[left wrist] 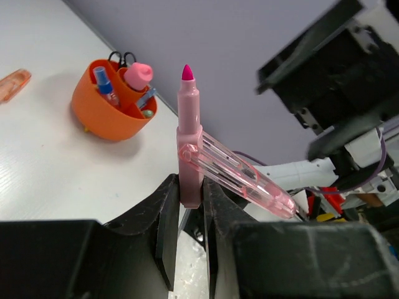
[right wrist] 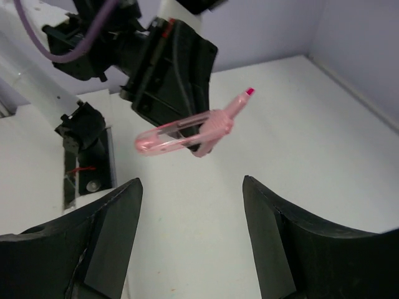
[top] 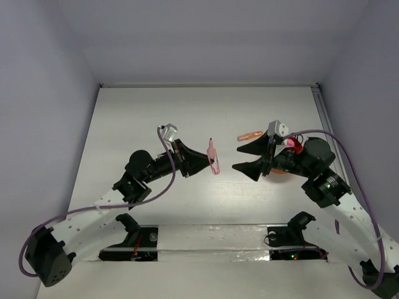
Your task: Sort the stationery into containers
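A pink pen-like item with a magenta tip and a clear barrel or cap folded at an angle to it (left wrist: 190, 134) is held up in the air by my left gripper (top: 212, 161), whose fingers are shut on it. In the top view it stands near the middle, above the table. Facing it from the right, my right gripper (top: 242, 158) is open and empty, a short distance from the item. An orange round holder (left wrist: 103, 118) carries a blue-capped bottle (left wrist: 106, 86), a pink item (left wrist: 138, 75) and black-handled scissors (left wrist: 129, 58). My right arm hides most of it from above.
An orange-brown utility-knife-like object (top: 250, 135) lies on the table beyond the right gripper. The table's left and far parts (top: 143, 112) are clear. Walls stand close on the left, right and far sides.
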